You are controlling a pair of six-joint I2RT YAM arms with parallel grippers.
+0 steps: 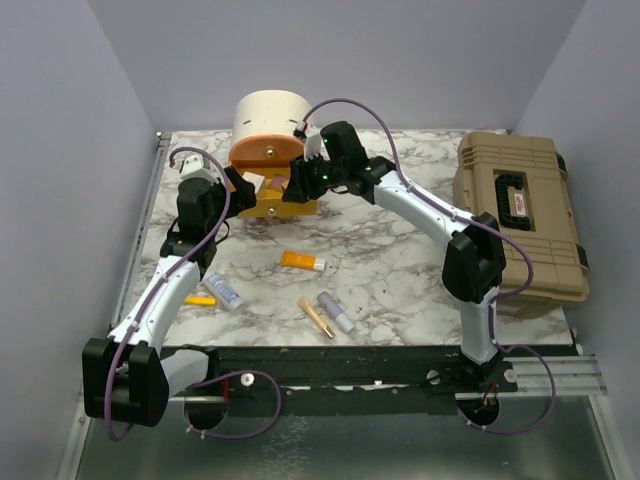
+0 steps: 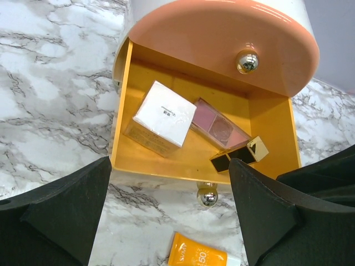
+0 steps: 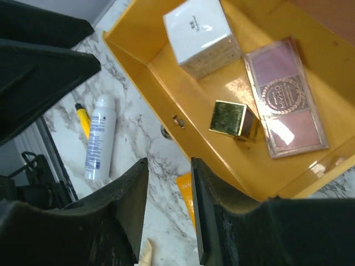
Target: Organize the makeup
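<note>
The makeup organizer has its yellow drawer pulled out, holding a white box, a pink palette and a small gold box. My left gripper stands open at the drawer's left, nothing between its fingers. My right gripper hangs over the drawer's front right, fingers apart and empty. On the marble lie an orange tube, a white spray bottle, a yellow pencil-like item, a thin beige tube and a lavender tube.
A large tan case fills the right end of the table. The marble surface is clear at the middle right and front right.
</note>
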